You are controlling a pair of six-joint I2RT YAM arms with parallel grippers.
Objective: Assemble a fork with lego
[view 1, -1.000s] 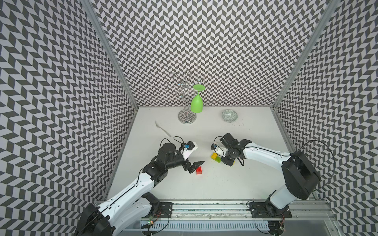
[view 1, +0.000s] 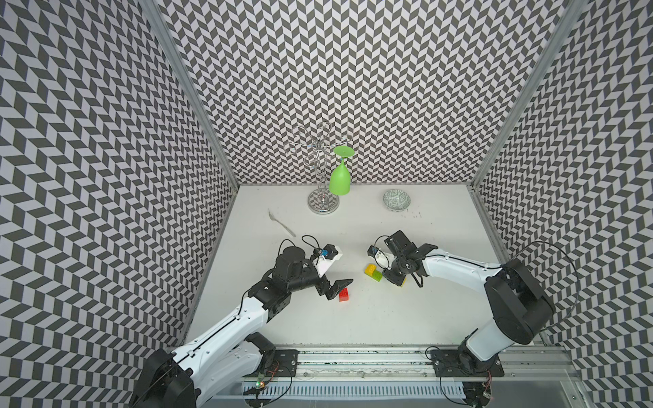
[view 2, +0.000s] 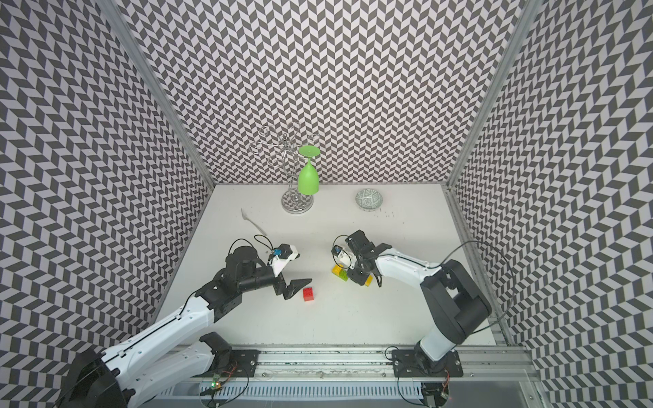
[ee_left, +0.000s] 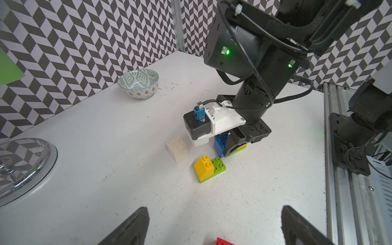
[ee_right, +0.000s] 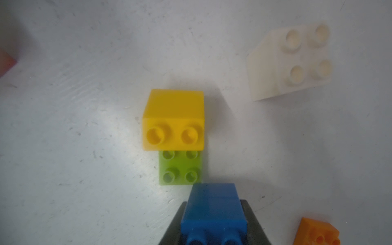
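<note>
My right gripper is shut on a blue brick (ee_right: pixel 212 204), held just beside a green plate brick (ee_right: pixel 179 171) that carries a yellow sloped brick (ee_right: pixel 173 106). A white brick (ee_right: pixel 298 57) stands near them; an orange brick (ee_right: pixel 314 232) shows at the lower right of the right wrist view. A red brick (view 1: pixel 343 295) lies near my left gripper, which stands open above the table, its fingers wide apart at the bottom of the left wrist view.
At the back are a metal stand (view 1: pixel 323 202) with a hanging green glass (view 1: pixel 340 178) and a patterned bowl (view 1: pixel 396 199). A fork (view 1: pixel 282 222) lies at the left rear. The table's front middle is fairly clear.
My right gripper has shifted slightly to the right over the last second. The left arm looks still.
</note>
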